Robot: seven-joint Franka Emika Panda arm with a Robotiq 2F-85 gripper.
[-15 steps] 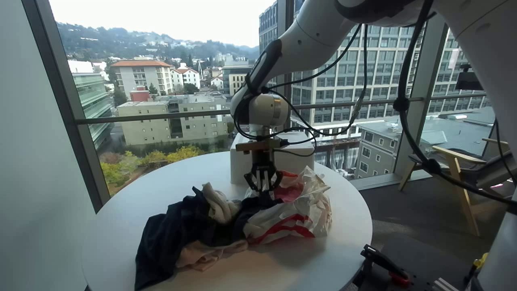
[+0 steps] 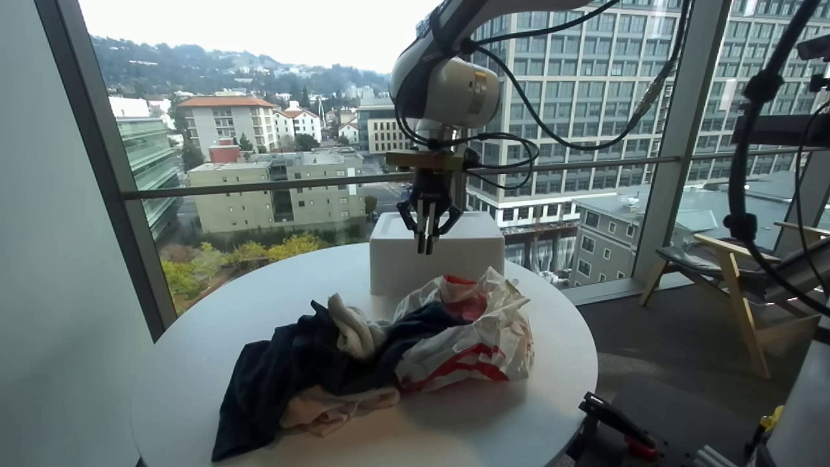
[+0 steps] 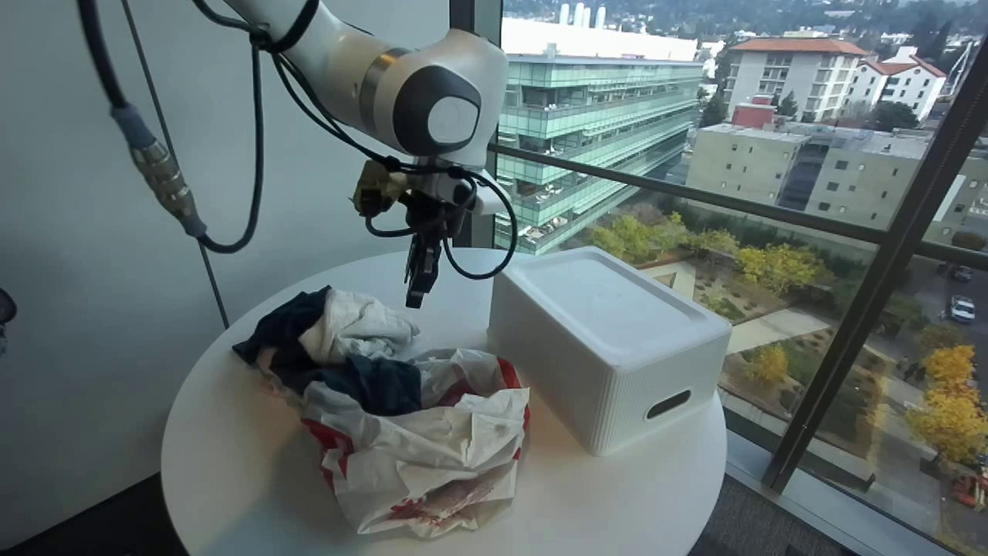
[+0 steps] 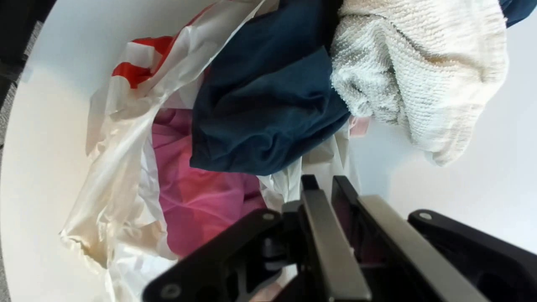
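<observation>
My gripper hangs above the table, clear of the cloth pile, its fingers close together with a narrow gap. No cloth shows hanging from it, and the wrist view leaves unclear whether anything thin is between the fingertips. Dark navy cloth drapes from the pile over the mouth of a crumpled white and red plastic bag. Inside the bag lies pink and red cloth. A white towel rests on the navy cloth, and pale pink cloth sticks out at the near side of the pile.
A white lidded box stands on the round white table, behind the bag in exterior view 1. Bare tabletop surrounds the cloth and bag, widest at the left and front. Windows rise behind the table.
One second ago the gripper was down at the navy cloth by the bag's mouth. It has risen well above the pile, slightly rightward; the cloth and bag have barely shifted.
</observation>
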